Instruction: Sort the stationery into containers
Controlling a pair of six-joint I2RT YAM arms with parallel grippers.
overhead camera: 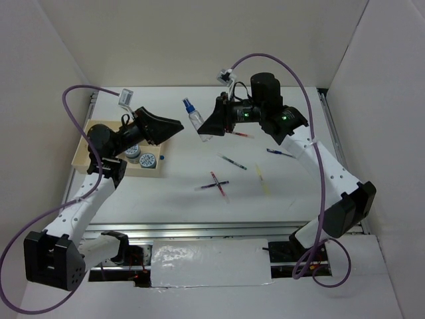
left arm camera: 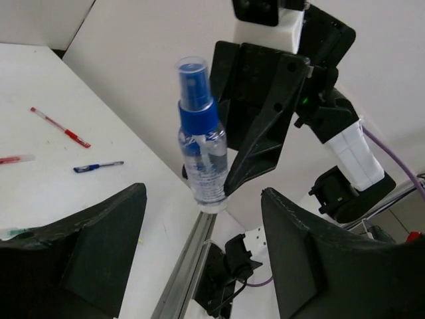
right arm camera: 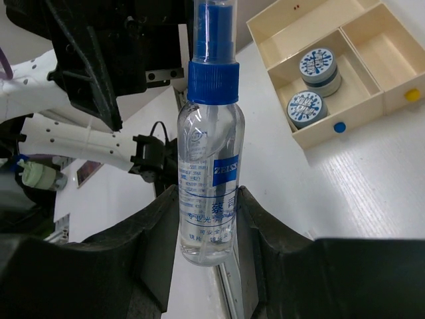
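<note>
A clear spray bottle with blue top point(overhead camera: 196, 119) is held upright in my right gripper, shut on its body over the table, right of centre-back. My left gripper faces the bottle from the left, its fingers apart and empty, short of touching it. The beige compartment box point(right arm camera: 365, 53) at left holds round grey tins point(right arm camera: 307, 109). Several pens lie loose on the table, among them a red pen point(left arm camera: 60, 126), a blue pen point(overhead camera: 280, 153) and a yellow pen point(overhead camera: 262, 179).
The white table point(overhead camera: 153, 199) is clear in front of the box. A metal rail point(overhead camera: 199, 228) runs along the front edge, and walls enclose the sides and back.
</note>
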